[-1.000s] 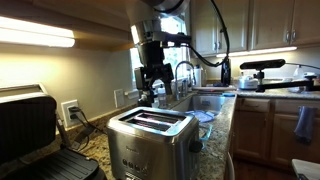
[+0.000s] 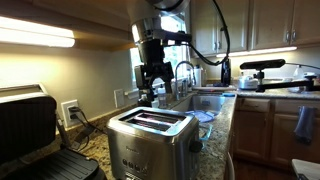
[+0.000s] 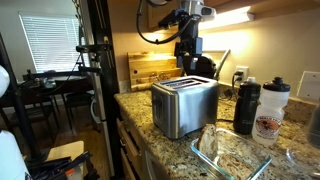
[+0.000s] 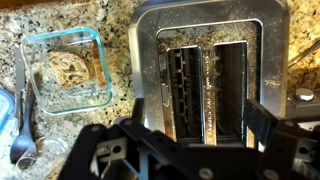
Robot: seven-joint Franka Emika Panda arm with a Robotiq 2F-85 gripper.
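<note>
A silver toaster (image 2: 155,145) with two long slots stands on the counter; in the wrist view both slots of the toaster (image 4: 151,60) look empty. My gripper hangs above it, pointing down, its fingers spread wide on either side of the slots with nothing between them. The gripper (image 3: 187,67) is clear of the toaster's top in exterior view 2. A slice of bread (image 4: 70,69) lies in a glass dish (image 4: 104,75) beside the toaster. From exterior view 2, the bread (image 3: 208,139) leans up inside the dish.
A spoon (image 4: 24,140) and a knife lie past the dish. A white bottle (image 3: 270,112) and a black bottle (image 3: 246,106) stand behind the toaster. An open black grill (image 2: 30,130) occupies the counter's near left in exterior view 1.
</note>
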